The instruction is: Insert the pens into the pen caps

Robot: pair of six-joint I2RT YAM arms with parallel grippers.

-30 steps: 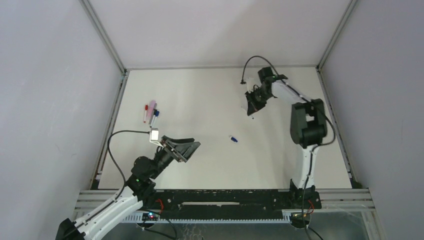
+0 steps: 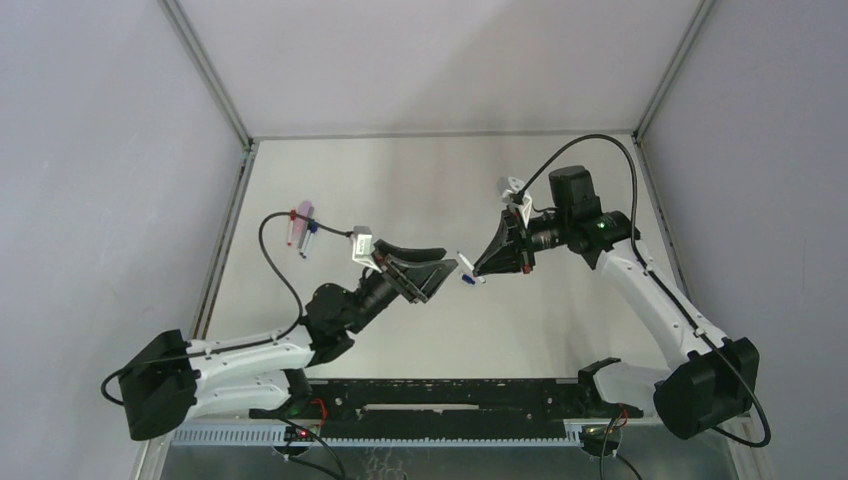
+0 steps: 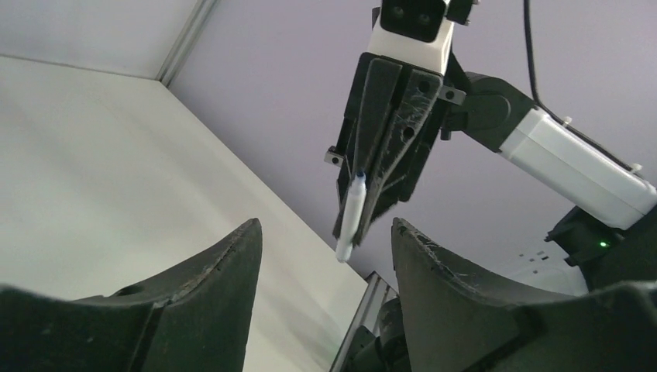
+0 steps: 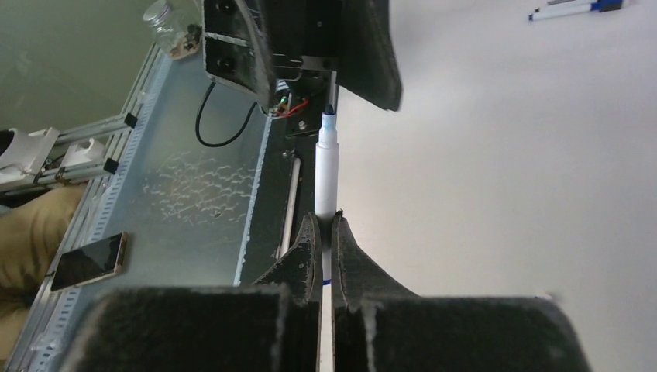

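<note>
My right gripper (image 2: 478, 270) is shut on a white pen (image 4: 326, 174), held near the middle of the workspace; in the right wrist view its tip points toward my left gripper. My left gripper (image 2: 441, 278) stands open just left of it, nothing between its fingers; in the left wrist view the pen and right gripper are beyond the gap between those fingers. A blue cap (image 2: 468, 279) lies on the table below the pen in the top view. More pens and caps (image 2: 308, 236) lie at the left of the table.
The white table (image 2: 400, 180) is otherwise mostly clear. A black rail (image 2: 500, 400) runs along the front edge, and walls stand on the sides and back.
My left gripper has moved right and up in the top view. My right gripper, holding the pen, has swung down and left toward it, bringing the two close together.
</note>
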